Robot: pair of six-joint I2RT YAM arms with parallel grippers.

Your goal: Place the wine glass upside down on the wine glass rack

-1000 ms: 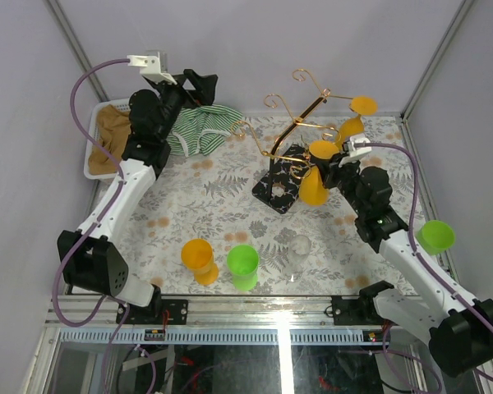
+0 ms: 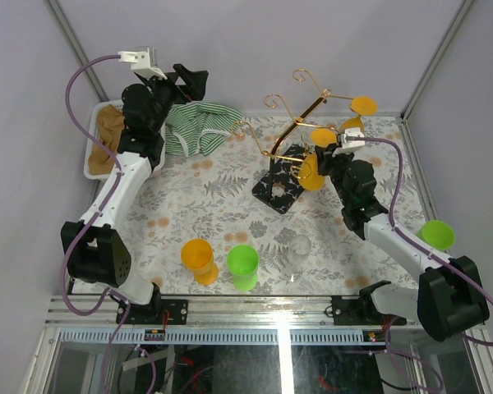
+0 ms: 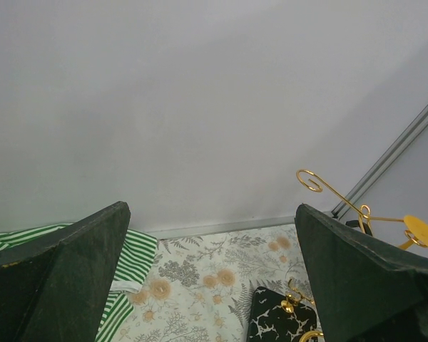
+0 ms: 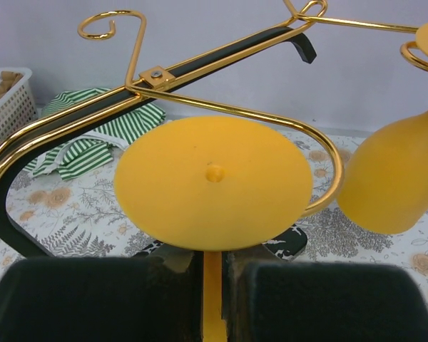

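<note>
The gold-and-black wine glass rack (image 2: pixel 292 123) stands at the back centre-right, with a yellow glass (image 4: pixel 392 171) hanging upside down on it. Another yellow glass is upside down among its hooks, its round base (image 4: pixel 164 178) inside a gold loop in the right wrist view, and my right gripper is shut on its stem. My left gripper (image 2: pixel 189 86) is open and empty, raised at the back left above the striped cloth.
An orange glass (image 2: pixel 198 258), a green glass (image 2: pixel 243 267) and a clear glass (image 2: pixel 299 254) line the front edge; a green cup (image 2: pixel 436 235) is at the right. A basket (image 2: pixel 93 164) and striped cloth (image 2: pixel 197 131) fill the back left. The middle left is clear.
My right arm has shifted slightly toward the back with the yellow glass at the rack. My left arm has drifted slightly left and toward the back.
</note>
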